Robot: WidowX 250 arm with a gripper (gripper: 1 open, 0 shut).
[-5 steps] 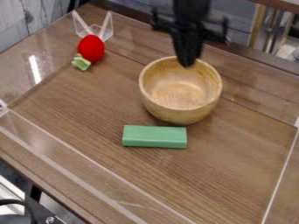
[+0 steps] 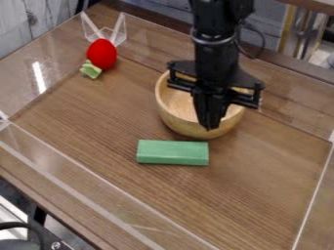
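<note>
My black gripper (image 2: 209, 96) hangs over the wooden bowl (image 2: 181, 112), hiding part of it; whether its fingers hold anything is unclear. In front of the bowl lies a green block (image 2: 173, 151). At the upper left sit a red object (image 2: 101, 55) and a small pale green piece (image 2: 92, 70) beside it.
The wooden table (image 2: 78, 137) is otherwise clear at left, right and front. A white wire-like item stands behind the red object. A dark cable shows in the bottom left corner.
My gripper has come forward from the back of the table, lower in the view and over the bowl. The block and red object stay put.
</note>
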